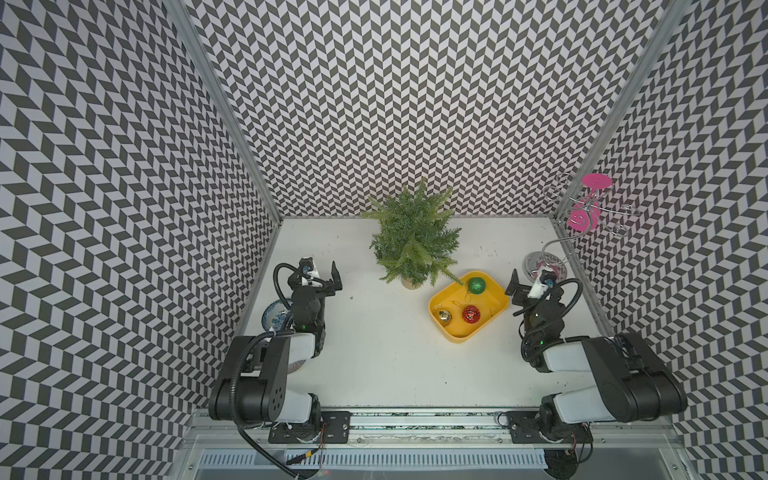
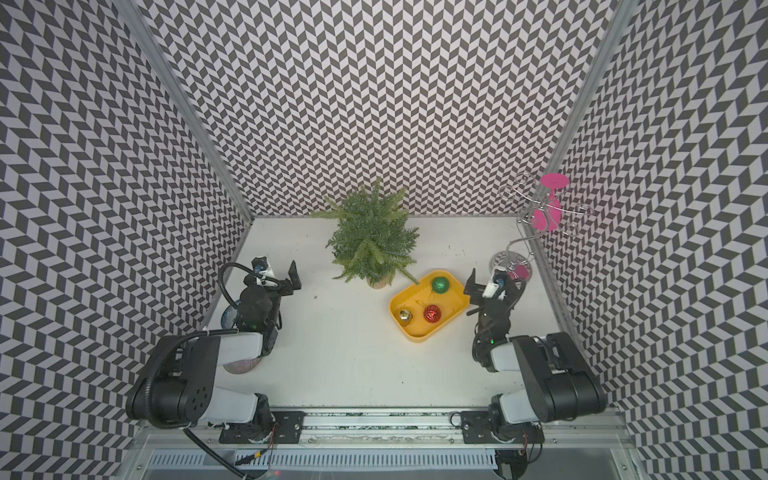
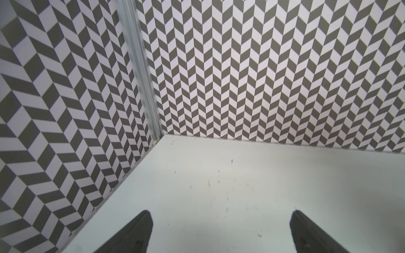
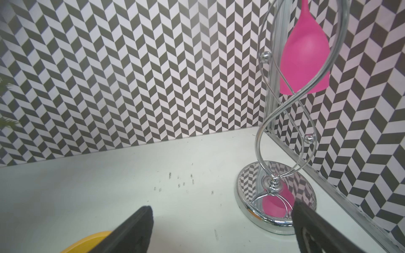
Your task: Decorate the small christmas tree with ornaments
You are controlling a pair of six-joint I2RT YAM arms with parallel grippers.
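A small green tree (image 1: 413, 232) stands at the back middle on a wooden base. In front of it, to the right, a yellow tray (image 1: 456, 329) holds a green ornament (image 1: 476, 285), a red ornament (image 1: 471, 314) and a silver ornament (image 1: 445, 315). My left gripper is open and empty, over the left side of the table, away from the tree. My right gripper is open and empty, just right of the tray, with its fingers facing the back of the table.
A chrome stand with pink pieces (image 2: 548, 212) stands at the back right, close beyond my right gripper. A blue patterned dish (image 1: 273, 318) lies under the left arm. The back left and front middle of the table are clear.
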